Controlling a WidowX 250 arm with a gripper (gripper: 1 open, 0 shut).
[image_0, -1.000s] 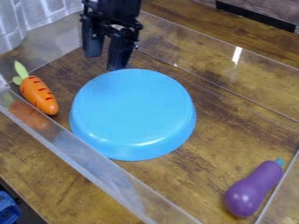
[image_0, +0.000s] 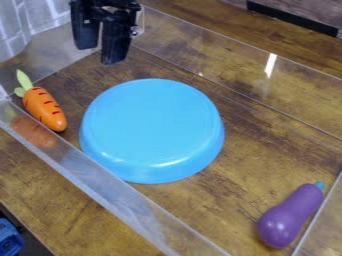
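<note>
My black gripper (image_0: 102, 38) hangs at the top left, above the far part of the enclosure, its two fingers apart with nothing visible between them. Below it an upside-down blue bowl or disc (image_0: 151, 130) rests on the wooden floor. An orange toy carrot (image_0: 43, 105) with a green top lies left of the blue piece. A purple toy eggplant (image_0: 290, 216) lies at the lower right.
Clear plastic walls (image_0: 120, 205) border the wooden work area (image_0: 241, 160). Outside, at the lower left, is a blue object (image_0: 7, 238). The floor to the right of the blue disc is free.
My gripper has moved left and upward, away from the blue disc. The carrot, disc and eggplant look unmoved.
</note>
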